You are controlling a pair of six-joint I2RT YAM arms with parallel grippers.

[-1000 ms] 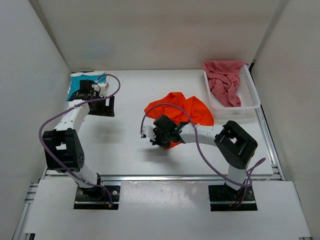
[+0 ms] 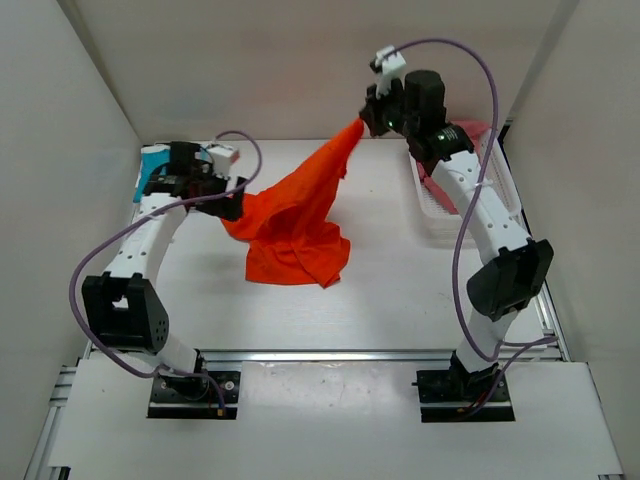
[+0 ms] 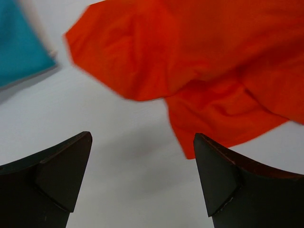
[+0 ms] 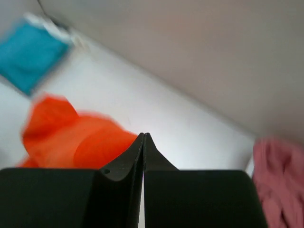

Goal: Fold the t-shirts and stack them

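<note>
An orange T-shirt (image 2: 290, 240) lies crumpled mid-table, one end lifted high toward the back right where my right gripper (image 2: 375, 110) is shut on it; in the right wrist view the orange cloth (image 4: 80, 142) runs up to the closed fingers (image 4: 190, 194). My left gripper (image 2: 230, 208) is open above the shirt's left side; the left wrist view shows its fingers (image 3: 242, 185) apart, with bare table and the shirt's edge beyond them.
A teal folded stack (image 3: 23, 42) lies at the back left, partly under the left arm. A white basket (image 2: 500, 190) holding pink cloth (image 4: 275, 180) stands at the back right, partly under the right arm. The front table is clear.
My right gripper has risen toward the back right, pulling the orange shirt up. My left gripper has moved right, over the shirt's edge.
</note>
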